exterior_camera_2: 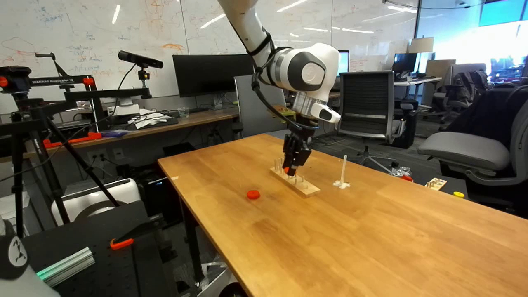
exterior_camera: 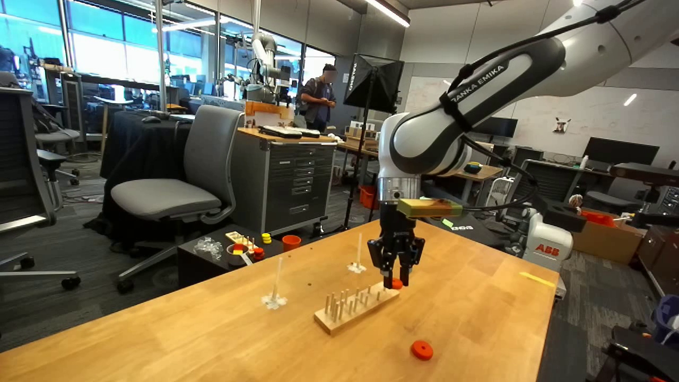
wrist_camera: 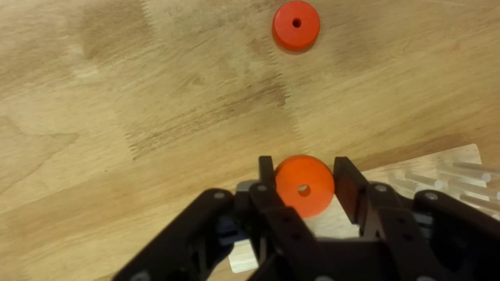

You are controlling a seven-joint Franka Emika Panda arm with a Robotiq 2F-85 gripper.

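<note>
Between the fingers of my gripper is an orange-red disc (wrist_camera: pixel 300 180) with a hole in its middle. The fingers are shut on its two sides. In exterior view 1 the gripper (exterior_camera: pixel 395 284) holds this disc (exterior_camera: pixel 397 283) just above the right end of the wooden peg board (exterior_camera: pixel 331 327). Several upright pegs (wrist_camera: pixel 468 174) stand on the board; whether one lies right under the disc's hole is hard to tell. A second red disc (exterior_camera: pixel 421 349) lies flat on the table, apart from the board, and shows at the top of the wrist view (wrist_camera: pixel 296 37).
Two thin white posts, one nearer (exterior_camera: pixel 277 283) and one farther (exterior_camera: pixel 359 251), rise from the table beyond the board. Off the table's far edge, a black stand (exterior_camera: pixel 197 270) carries small parts and an orange cup (exterior_camera: pixel 291 242). The table front is clear.
</note>
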